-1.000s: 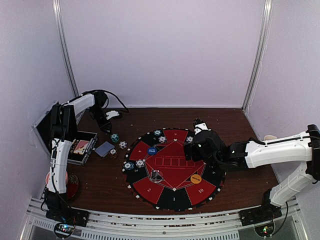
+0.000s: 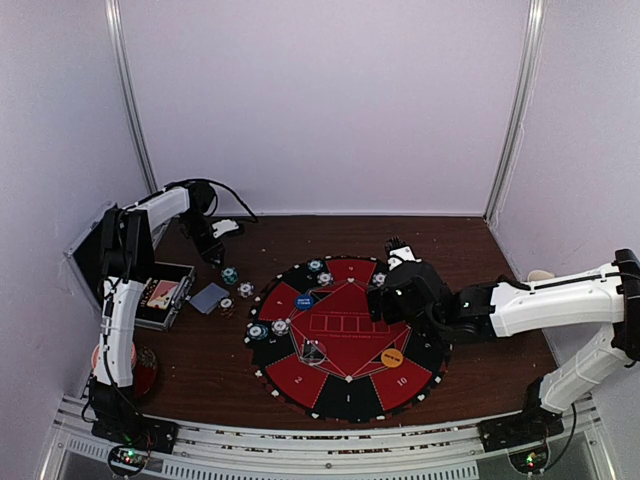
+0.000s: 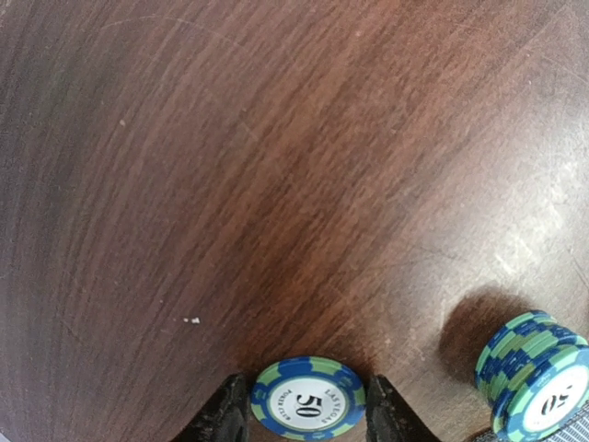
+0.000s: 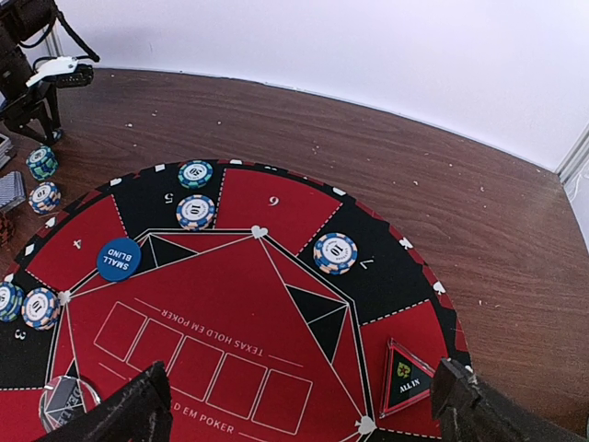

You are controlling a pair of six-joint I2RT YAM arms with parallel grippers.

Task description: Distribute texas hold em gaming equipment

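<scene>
A green-and-blue 50 chip [image 3: 308, 399] sits between the fingertips of my left gripper, which come close to its rim on both sides. Whether they press on it cannot be told. A stack of like 50 chips [image 3: 538, 378] stands to the right. Over the round red-and-black poker mat [image 4: 212, 313], my right gripper is open and empty. On the mat are a 50 chip [image 4: 195, 173], 10 chips [image 4: 195, 212], the blue small blind disc [image 4: 119, 259], the all-in triangle [image 4: 405, 378] and an orange disc [image 2: 392, 357].
Left of the mat lie a blue card deck [image 2: 209, 297] and chip stacks [image 2: 246, 289]. An open case [image 2: 165, 298] stands farther left. Bare wooden table [image 2: 460, 240] shows behind the mat. A pale round object [image 2: 540, 275] is at the right wall.
In the top view both arms hold their places over the last second. The chips and discs on the mat have not moved.
</scene>
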